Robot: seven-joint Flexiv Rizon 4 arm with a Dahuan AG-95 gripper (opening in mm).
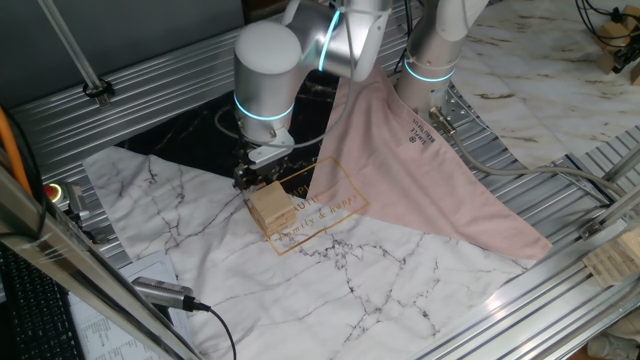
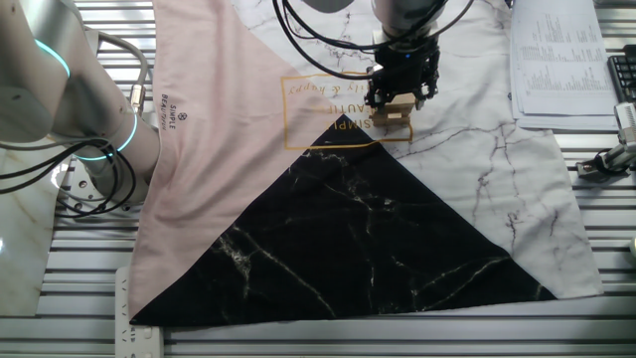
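Wooden blocks, pale and apparently stacked, stand on the white marbled part of the cloth beside the gold printed frame. In exterior view 2 only part of the wood shows beneath my gripper. The dark gripper points down, close behind the top of the blocks in exterior view 1. Its dark parts appear on both sides of the wood from above, but whether the fingers touch it is unclear. The fingertips are too small and dark to show how the fingers stand.
A pink, black and white cloth covers the metal slatted table. The base of my arm rises behind the pink part. Papers and a cabled device lie at one side. Much of the cloth is bare.
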